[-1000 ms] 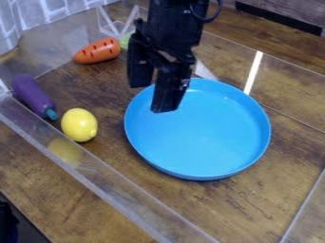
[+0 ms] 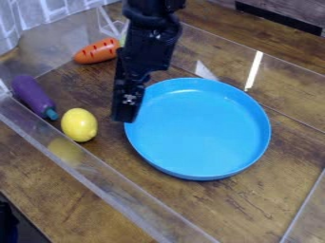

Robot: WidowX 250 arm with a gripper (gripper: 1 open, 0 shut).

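The black gripper (image 2: 127,100) hangs over the wooden surface at the left edge of the blue plate (image 2: 197,128), its fingers pointing down and standing open. A yellow lemon-like object (image 2: 79,124) lies just below and left of it. A purple eggplant-like object (image 2: 33,95) lies further left, near the clear wall. An orange carrot (image 2: 97,51) lies at the back left, and a green object behind the arm is mostly hidden.
A clear plastic barrier (image 2: 95,185) runs along the front left, with more clear walls at the back and right. Bare wood (image 2: 254,190) is free to the right of and below the plate.
The gripper has moved left and down, from above the blue plate to beside its left edge, closer to the yellow object. The objects have not visibly moved.
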